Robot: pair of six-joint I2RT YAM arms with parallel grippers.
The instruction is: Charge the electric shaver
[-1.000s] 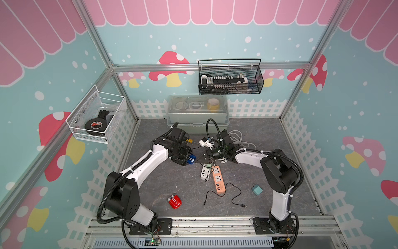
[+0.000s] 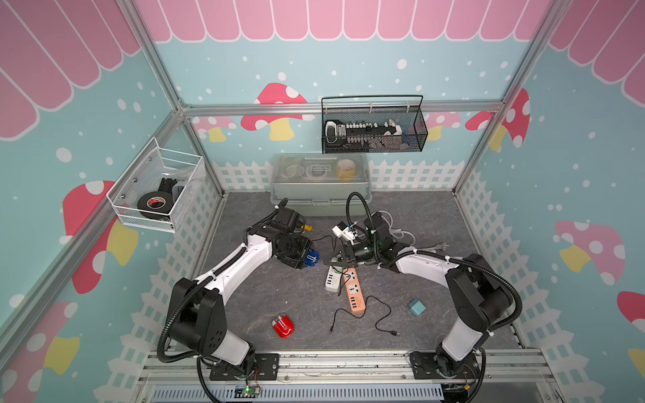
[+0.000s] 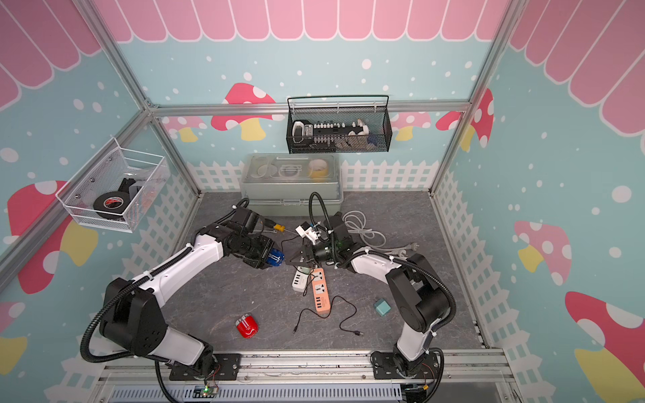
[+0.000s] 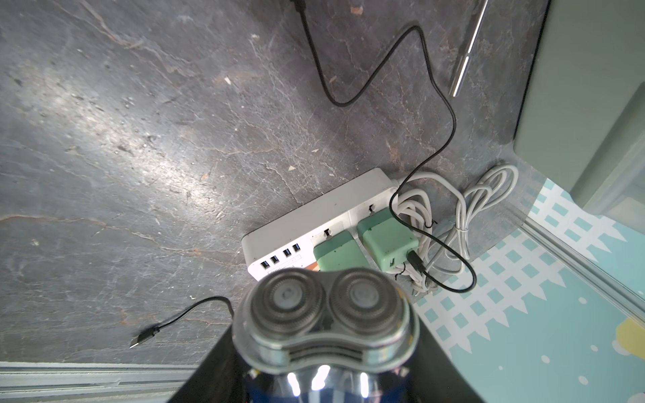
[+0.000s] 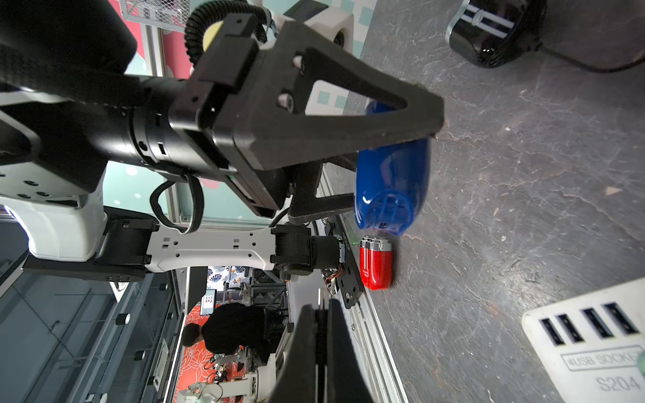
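My left gripper (image 2: 302,252) holds a blue shaver between its fingers, its two round heads (image 4: 326,299) filling the bottom of the left wrist view. My right gripper is shut with nothing visible between its fingertips, pointing toward the blue shaver from the right. Below them lie a white power strip (image 2: 330,282) with USB sockets and green chargers (image 4: 389,241), one with a black cable plugged in, and an orange power strip (image 2: 354,295). A loose cable end (image 4: 144,336) lies on the table.
A red shaver (image 2: 283,325) lies front left, a teal cube (image 2: 416,307) front right. A black shaver (image 5: 490,30) lies near my left gripper. A green storage box (image 2: 321,191) stands at the back, coiled white cables (image 2: 396,228) right of centre.
My right arm has moved rightward, away from the blue shaver. My left gripper with the shaver has hardly moved.
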